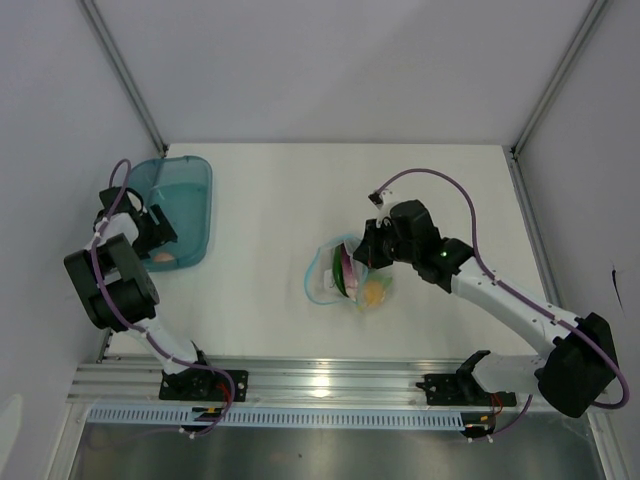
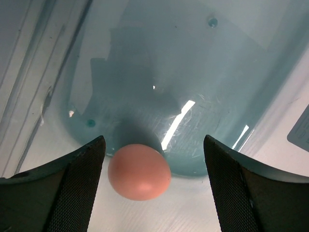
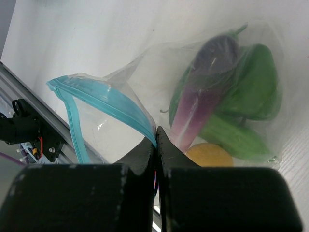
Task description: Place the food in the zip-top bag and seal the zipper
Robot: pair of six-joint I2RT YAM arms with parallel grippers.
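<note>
In the left wrist view an orange-pink round food (image 2: 139,171) lies in the blue tub (image 1: 185,200), between the fingers of my open left gripper, at their tips. My right gripper is shut on the blue zipper edge (image 3: 106,101) of the clear bag at the table's centre. Inside the bag are an eggplant (image 3: 212,63), green peppers (image 3: 251,82) and a yellow round item (image 3: 209,155), partly hidden by my right gripper.
The white table (image 1: 250,200) is clear between tub and bag and behind the bag. Metal rails edge the table, and walls stand at both sides.
</note>
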